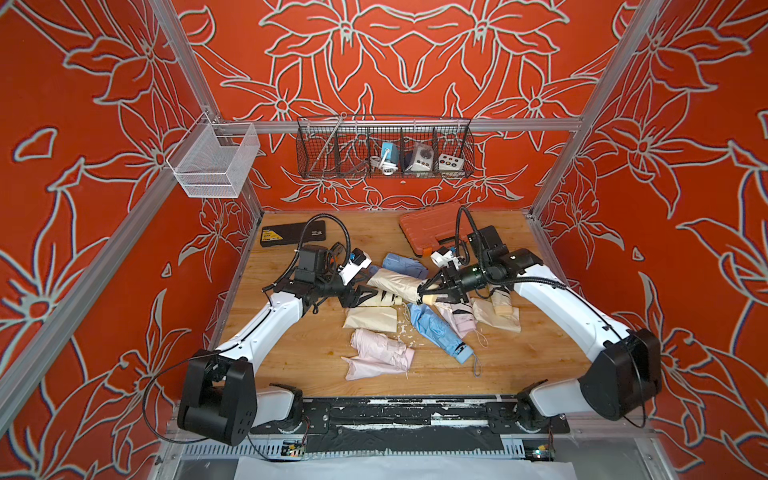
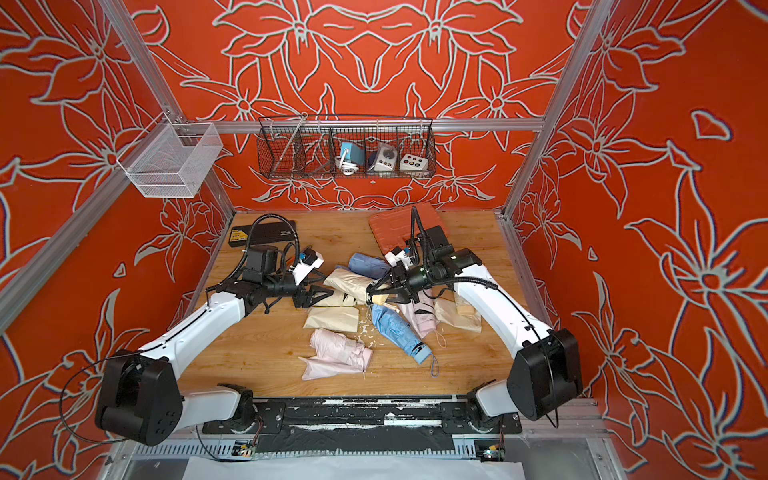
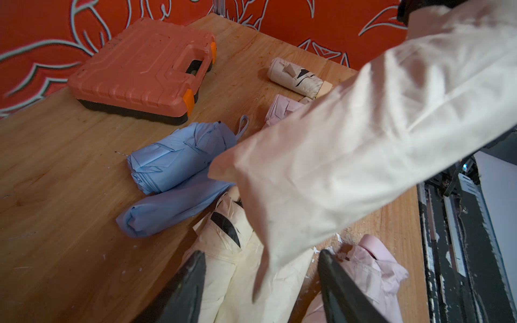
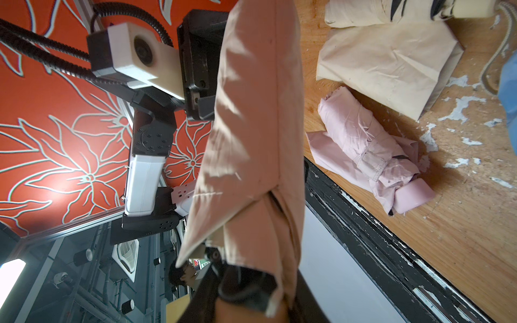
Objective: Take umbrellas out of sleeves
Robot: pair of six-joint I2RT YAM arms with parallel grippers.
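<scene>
My right gripper is shut on one end of a cream sleeved umbrella, held above the table. The loose end of its sleeve reaches toward my left gripper, whose fingers stand apart with nothing gripped, just short of the fabric. Below lie a blue umbrella with a blue sleeve, a cream umbrella by an empty-looking cream sleeve, a pink umbrella on pink fabric at the front, a brighter blue umbrella and further pink and cream ones at right.
An orange case and a flat black box lie at the back of the wooden table. A black wire basket and white basket hang on the walls. The front-left table area is mostly clear.
</scene>
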